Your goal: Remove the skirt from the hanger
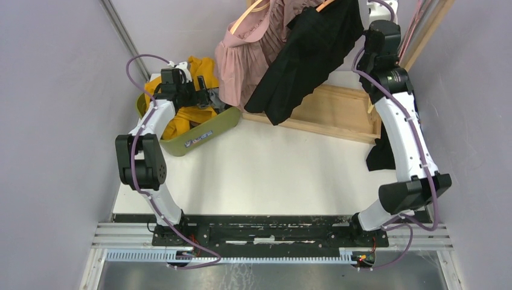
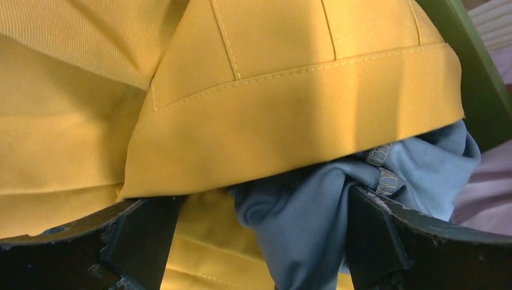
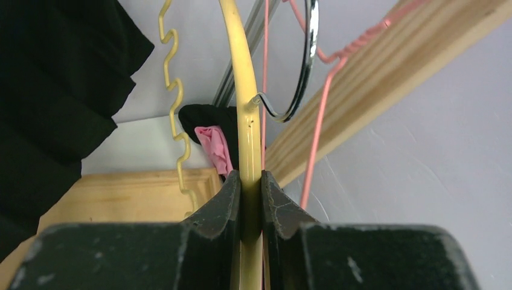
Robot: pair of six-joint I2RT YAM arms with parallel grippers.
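A pink skirt (image 1: 241,66) and a black garment (image 1: 302,60) hang on hangers at the top of the top view. My right gripper is shut on a yellow hanger (image 3: 246,133) with a metal hook, held up at the upper right beside pink hangers (image 3: 320,121). My left gripper is open down in the green bin (image 1: 205,133), over yellow fabric (image 2: 284,103) and blue-grey cloth (image 2: 296,223).
A wooden tray (image 1: 326,109) lies under the hanging clothes, with dark cloth (image 1: 380,160) at its right. A wooden beam (image 3: 386,78) runs at the right. The front of the table is clear.
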